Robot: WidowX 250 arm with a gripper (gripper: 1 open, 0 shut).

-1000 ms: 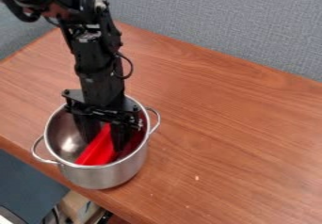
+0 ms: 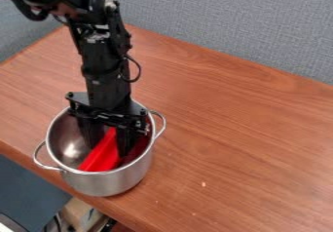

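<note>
A silver pot [image 2: 119, 181] with two side handles stands near the front left edge of the wooden table. A red object [image 2: 99, 156] lies inside it, leaning from the bottom toward the back right. My black gripper [image 2: 115, 136] reaches down from above into the pot, its lower part over and around the upper end of the red object. The pot wall and the gripper's own body hide much of the fingertips, so I cannot see whether they grip it.
The table [image 2: 247, 148] is bare to the right and behind. A grey wall runs along the back. A dark surface [image 2: 33, 197] lies beyond the table's front left edge.
The gripper has shifted very slightly inside the pot; otherwise the scene looks the same.
</note>
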